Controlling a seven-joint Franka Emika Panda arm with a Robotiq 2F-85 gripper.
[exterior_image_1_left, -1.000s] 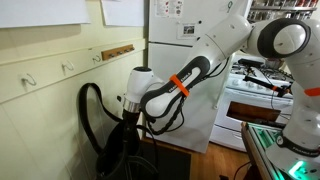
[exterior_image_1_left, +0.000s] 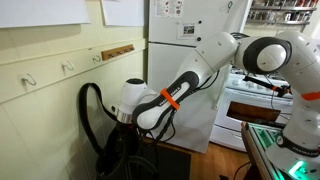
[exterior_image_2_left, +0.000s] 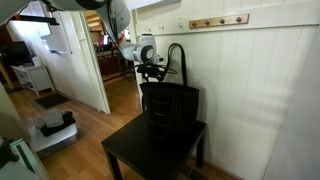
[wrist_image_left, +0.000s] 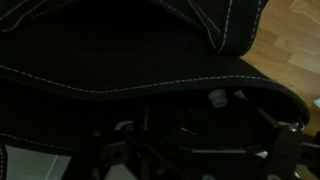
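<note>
A black tote bag (exterior_image_2_left: 170, 106) stands upright on a black table, its strap loops rising against the white wall. In exterior view 1 the same bag (exterior_image_1_left: 108, 158) is at the lower left, dark and partly hidden by the arm. My gripper is open over the bag's mouth, and white-stitched rims cross the wrist view. Inside the dark opening lies a small grey object (wrist_image_left: 218, 98), too dim to name. Nothing can be made out between my fingers. Exterior view 2 has the gripper (exterior_image_2_left: 153, 74) close to the bag's top edge.
The black table (exterior_image_2_left: 130, 145) has bare room in front of the bag. Hooks on a wooden rail (exterior_image_2_left: 222, 21) run along the wall above. A white stove (exterior_image_1_left: 240, 105) and fridge stand farther back.
My arm's wrist has shifted left and slightly down toward the bag. The bag looks the same in exterior view 1.
</note>
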